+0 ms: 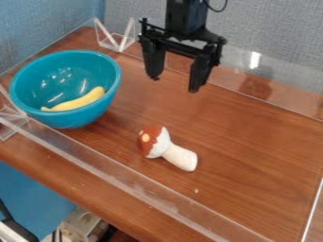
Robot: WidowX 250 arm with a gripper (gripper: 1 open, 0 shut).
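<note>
My black gripper (177, 70) hangs open above the back part of the wooden table, nothing between its two fingers. A teal bowl (89, 112) at the left holds a yellow banana-like object (76, 100). A toy mushroom (168, 149) with a red-spotted cap and white stem lies on its side in the front middle of the table, below and apart from the gripper.
Clear plastic barriers (280, 95) run along the table's edges, with white brackets (113, 36) at the back left. Grey and blue padded walls stand behind. The right half of the table (259, 161) is bare.
</note>
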